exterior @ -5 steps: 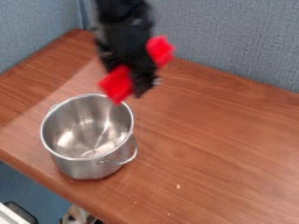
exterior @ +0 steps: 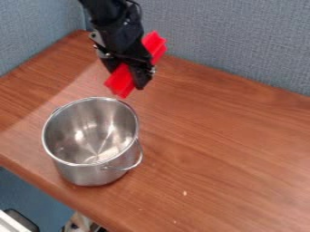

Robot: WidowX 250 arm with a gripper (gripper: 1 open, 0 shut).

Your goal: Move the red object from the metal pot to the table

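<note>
The red object [exterior: 120, 82] is gripped by my black gripper [exterior: 129, 72], beyond the pot's far rim toward the back of the table. Part of it pokes out below the fingers, and another red part [exterior: 154, 45] shows at upper right, with the gripper hiding the middle. Whether its lower end touches the wood is unclear. At the front left stands the metal pot [exterior: 61, 127], upright, its shiny inside empty as far as I see.
Bare brown table [exterior: 230, 145] stretches over the middle and right. Blue-grey panels [exterior: 242, 41] line the back. The pot's wire handle [exterior: 127, 167] sticks out to its right, and the table's near-left edge runs close to it.
Gripper and red object shifted slightly toward the rear left. They look smaller now. The pot has not moved.
</note>
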